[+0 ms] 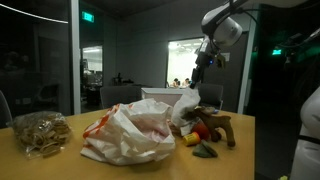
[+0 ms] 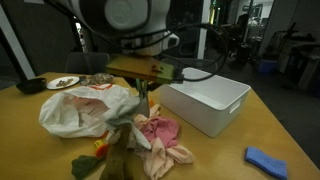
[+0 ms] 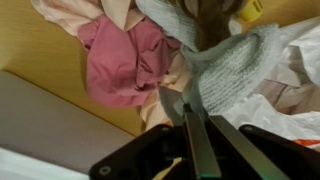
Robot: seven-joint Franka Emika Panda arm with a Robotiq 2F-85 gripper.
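Note:
In the wrist view, a pale grey-white cloth point(image 3: 232, 72) runs up to the fingertips of my gripper, which is shut on it. Seen from exterior view 1, the gripper point(image 1: 196, 84) is low over the right part of the table, with the cloth point(image 1: 185, 103) beneath it and reaching down to the pile. Pink cloth point(image 3: 125, 58) lies beside it in the wrist view. A brown plush toy point(image 1: 217, 124), a red round item point(image 1: 201, 131) and a yellow item point(image 1: 192, 139) are also in the pile.
A large white plastic bag point(image 1: 128, 132) lies left of the pile. The open white bin point(image 2: 212, 100) stands behind the pink cloth in exterior view 2. A blue cloth point(image 2: 266, 163) rests at the right, with bare table around it. A clear bag of brown items point(image 1: 42, 132) sits far left.

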